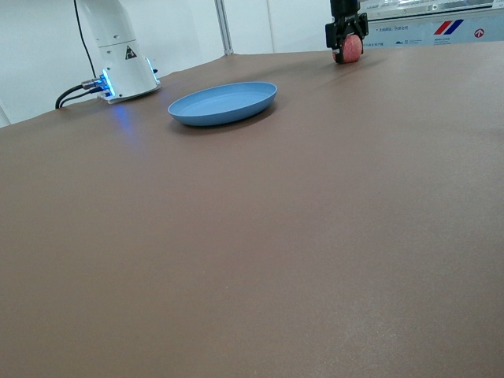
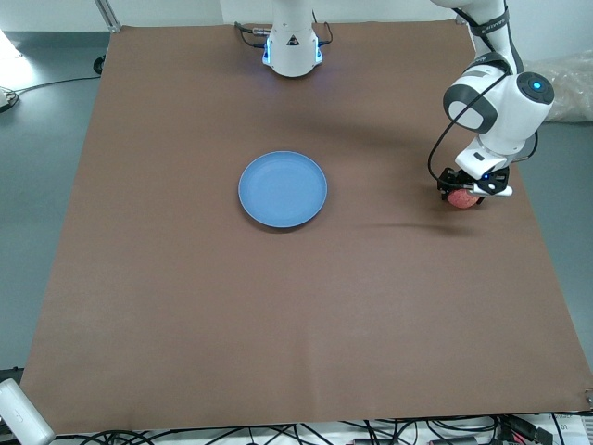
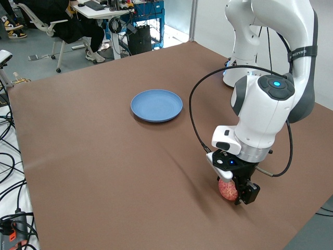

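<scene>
A blue plate (image 2: 283, 189) (image 1: 221, 104) (image 3: 156, 105) lies on the brown tabletop near its middle. My gripper (image 2: 462, 197) (image 1: 346, 49) (image 3: 238, 190) is low over the table's right side in the left view, to the right of the plate, with its black fingers around a round, mottled red fruit (image 2: 461, 198) (image 1: 352, 49) (image 3: 227, 190). The fruit is at or just above the table; whether it touches cannot be told. The fingers partly hide it.
My own white arm base (image 2: 292, 48) stands at the table's back edge with cables. Most of the brown table (image 2: 306, 315) is bare. Cables line the front edge. A desk and a seated person are beyond the table in the right view.
</scene>
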